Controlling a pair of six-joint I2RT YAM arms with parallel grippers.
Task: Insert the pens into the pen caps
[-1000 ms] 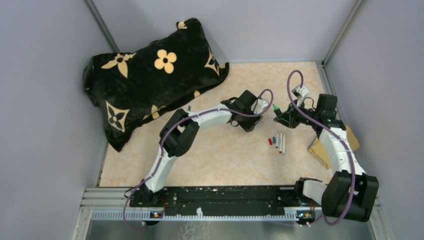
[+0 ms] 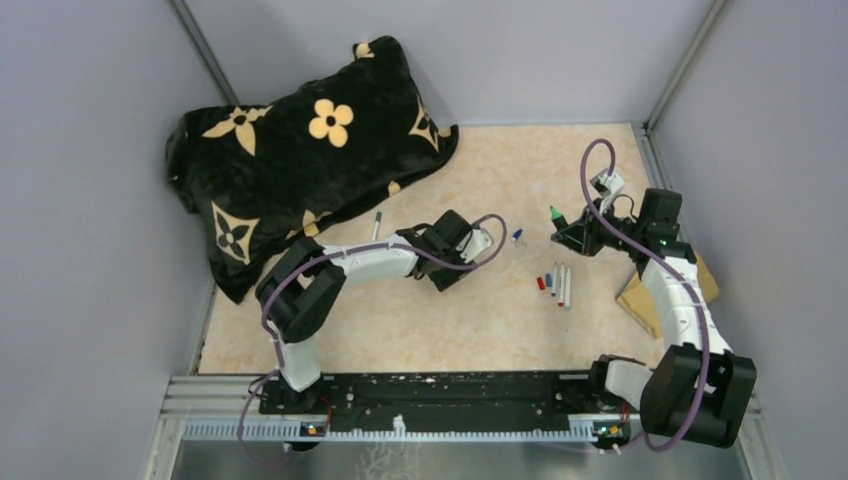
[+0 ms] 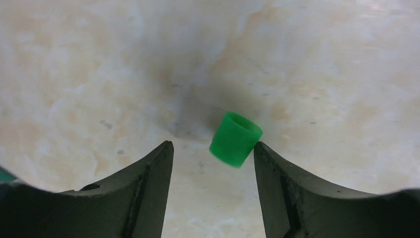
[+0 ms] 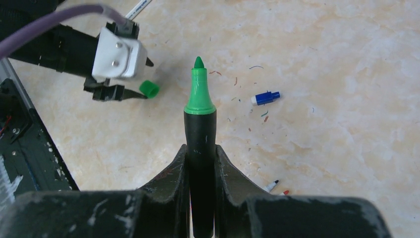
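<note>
A green pen cap (image 3: 235,139) hangs just above the table between the open fingers of my left gripper, at the tip of the right one. Raised at the right, my right gripper is shut on a black marker (image 4: 200,129) with its green tip exposed and pointing up. A blue cap (image 4: 266,97) lies between the two grippers. Several pens (image 2: 560,285) lie side by side below the right gripper, with a small red cap (image 2: 540,283) and a blue one at their left. A white pen (image 2: 377,226) lies behind the left arm.
A black patterned cloth (image 2: 290,165) covers the back left. A tan board (image 2: 640,305) lies at the right, under the right arm. The back centre and front middle of the table (image 2: 450,340) are mostly clear.
My left gripper and arm have moved toward the left and slightly forward, uncovering the blue cap. The right gripper holds the marker nearly still.
</note>
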